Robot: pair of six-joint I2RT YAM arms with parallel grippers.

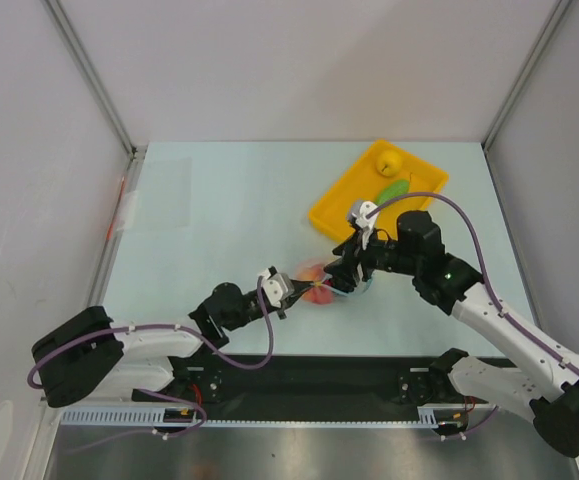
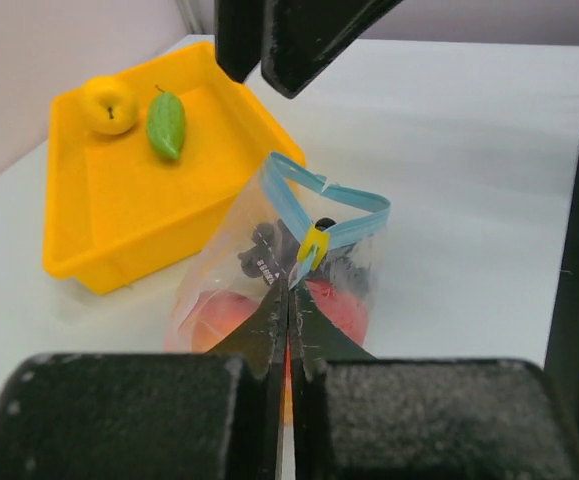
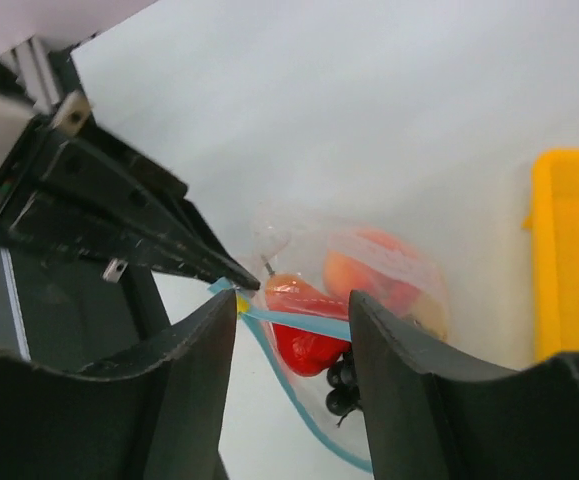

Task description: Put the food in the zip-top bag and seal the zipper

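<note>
The clear zip top bag (image 3: 309, 225) stands on the table with red and orange food (image 3: 304, 345) and dark round food (image 3: 344, 385) inside. Its blue zip strip (image 2: 364, 228) is spread apart in a loop at the mouth. A yellow slider (image 2: 314, 245) sits at one end of the strip. My left gripper is shut, its tips on the blue strip end beside the slider. Over the bag's mouth, my right gripper is open, its fingers apart with part of the strip seen between them; one finger (image 3: 214, 325) is close to the slider.
An orange bin (image 1: 339, 205) stands behind the bag, holding a yellow fruit (image 1: 389, 163) and a green vegetable (image 1: 393, 190). The table's left side is free. A dark edge runs along the front of the table.
</note>
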